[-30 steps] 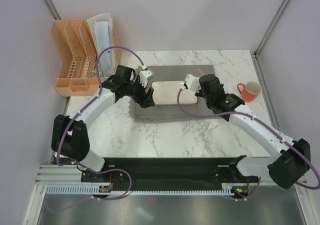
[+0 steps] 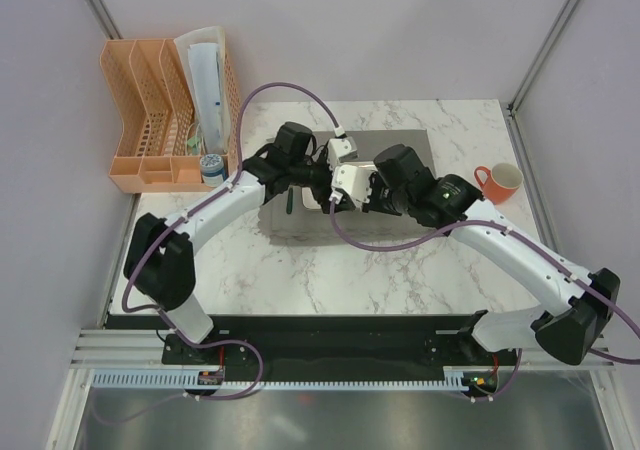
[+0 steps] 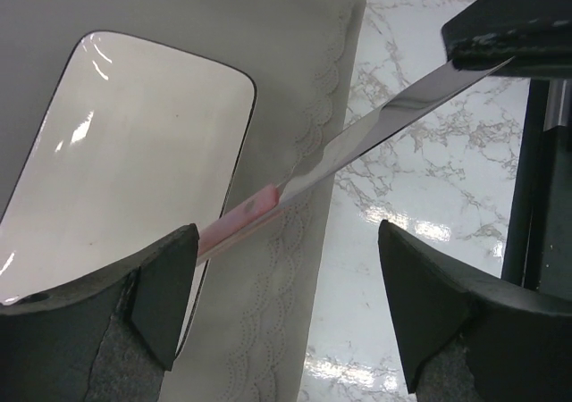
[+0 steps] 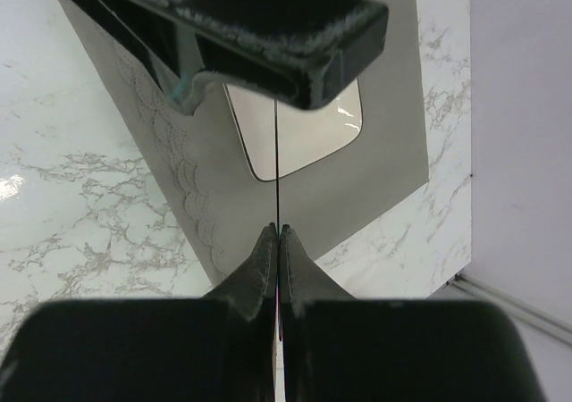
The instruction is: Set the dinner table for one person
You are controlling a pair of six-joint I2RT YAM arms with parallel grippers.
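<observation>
My right gripper is shut on a thin flat piece of cutlery, seen edge-on in its own view. In the left wrist view this cutlery (image 3: 344,146) has a shiny metal part and a pink handle; its metal end meets the dark right fingers (image 3: 518,27). My left gripper is open, with the pink handle slanting across the view near its left finger. Whether they touch, I cannot tell. Both grippers come close together over the white plate (image 3: 134,134), which rests on a grey placemat (image 2: 300,232). The metal end's shape is unclear.
A slim utensil (image 2: 290,200) lies on the placemat left of the plate. An orange mug (image 2: 500,182) stands at the right. At the back left are an orange rack (image 2: 150,165) and a blue-and-white can (image 2: 213,168). The front marble is clear.
Both grippers have moved toward each other over the plate, the left going right and the right going left. The cutlery's pink end, earlier above the right gripper, is now hidden from above.
</observation>
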